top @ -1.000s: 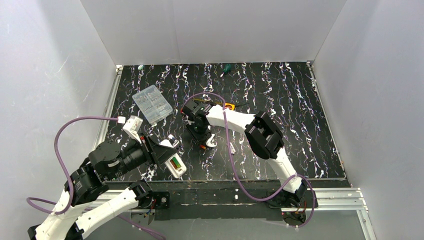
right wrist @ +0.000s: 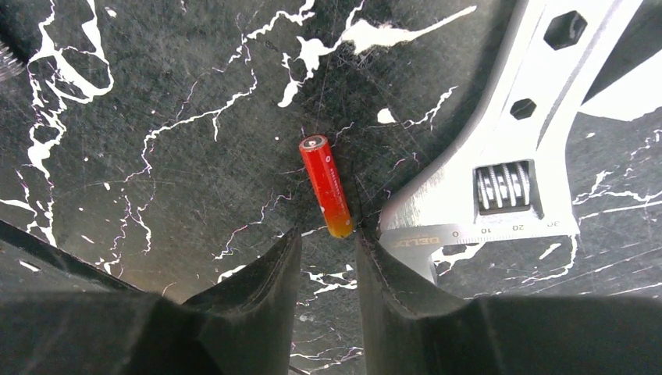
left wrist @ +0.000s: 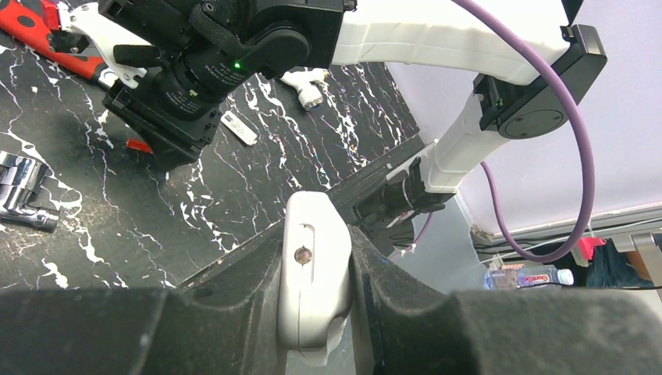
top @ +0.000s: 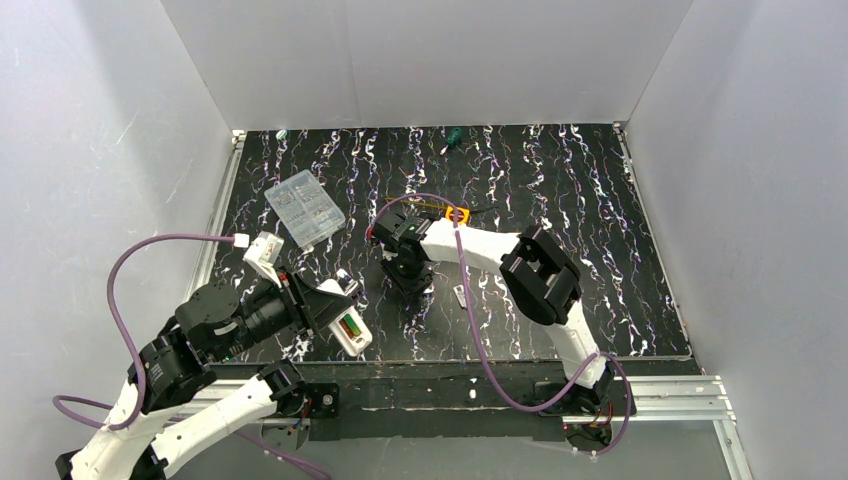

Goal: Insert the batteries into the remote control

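A white remote control point(top: 347, 322) is held by my left gripper point(top: 318, 303), its open compartment facing up with something green inside. In the left wrist view the remote's end point(left wrist: 314, 266) stands up between the shut fingers. A red battery point(right wrist: 325, 184) with an orange end lies flat on the dark table, seen in the right wrist view. Just above it hovers my right gripper, its fingers part open and the gap empty. The battery's near end lies just ahead of the fingertips, close to the right one. From above, the right arm hides the battery.
An adjustable wrench point(right wrist: 500, 172) lies right beside the battery. A small white piece point(left wrist: 239, 128) and a metal fitting point(left wrist: 23, 191) rest on the table nearby. A clear plastic box point(top: 305, 208) stands at the back left. The table's right side is clear.
My right gripper has shifted slightly to the right and toward the front. The left arm and the remote have stayed still.
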